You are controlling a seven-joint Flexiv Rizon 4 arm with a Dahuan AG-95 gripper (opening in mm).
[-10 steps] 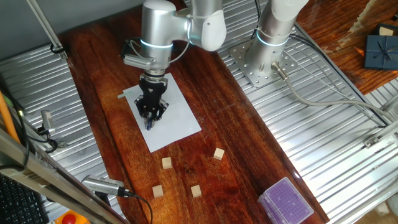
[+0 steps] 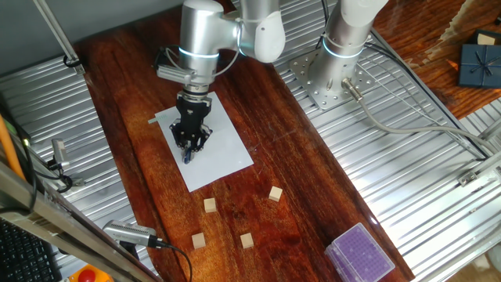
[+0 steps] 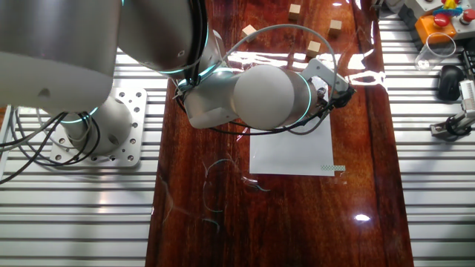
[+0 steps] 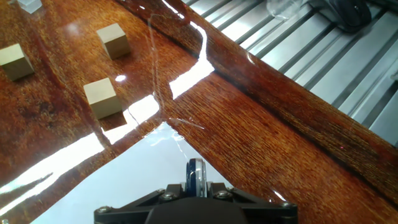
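My gripper (image 2: 189,149) is over the white sheet of paper (image 2: 223,149), near its left edge in the exterior view. In the wrist view, a small dark blue object with a silvery side (image 4: 196,174), perhaps a pen or marker, stands upright between the fingers, which are shut on it. Its lower end is hidden, so I cannot tell whether it touches the paper. From the second exterior view the arm covers the gripper and part of the sheet (image 3: 289,159).
Several wooden cubes lie beyond the paper, among them one cube (image 2: 210,205) close to its edge and another (image 2: 275,193) to the right. A purple-lidded box (image 2: 362,254) sits at the table's right front corner. A camera (image 2: 131,233) stands at the left edge.
Over the last second the arm has shifted very slightly to the right in the exterior view. The paper and cubes have stayed in place.
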